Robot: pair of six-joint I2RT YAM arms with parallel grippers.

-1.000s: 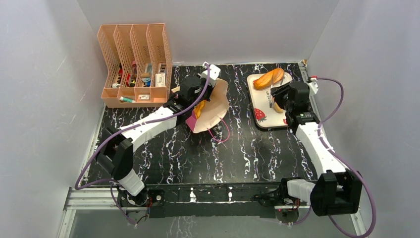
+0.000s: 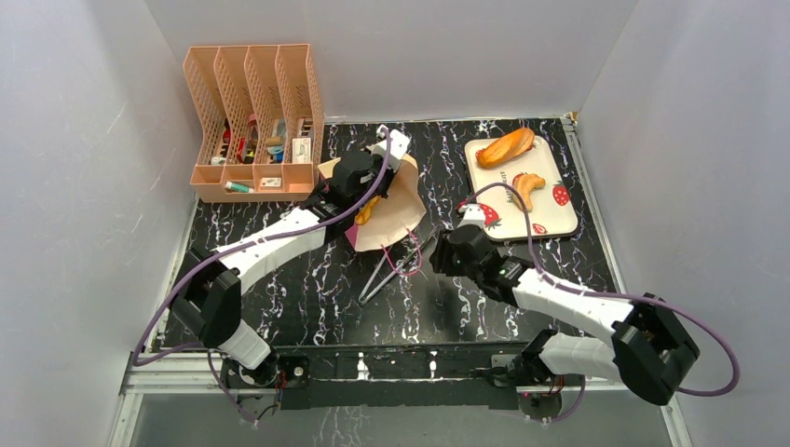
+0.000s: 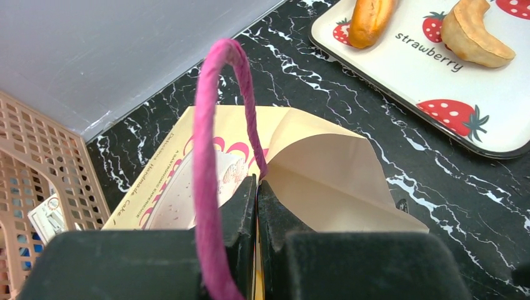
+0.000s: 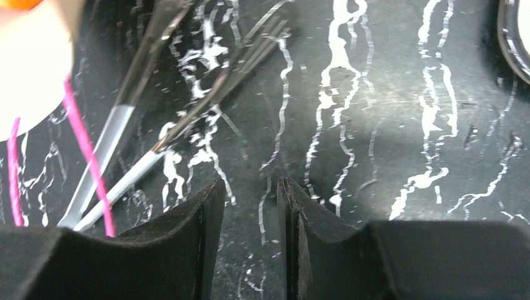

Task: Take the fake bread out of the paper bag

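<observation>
The paper bag [image 2: 401,209] lies tilted at centre, its pink handles looping out; yellow bread [image 2: 365,212] shows inside. My left gripper is shut at the bag's top, beside a pink cord handle [image 3: 209,156]. My right gripper is part open over bare table near metal tongs [image 4: 109,144], which lie below and right of the bag. A long bread [image 2: 504,147] and a curved bread [image 2: 527,189] rest on the strawberry tray [image 2: 550,223].
A pink divided organiser [image 2: 253,186] with small items stands at back left. Grey walls edge the marble table [image 2: 298,298]. Its front middle has the metal tongs on it.
My right gripper has moved from the tray leftward and toward the front. The tongs now lie on the table. The left arm and bag shifted slightly.
</observation>
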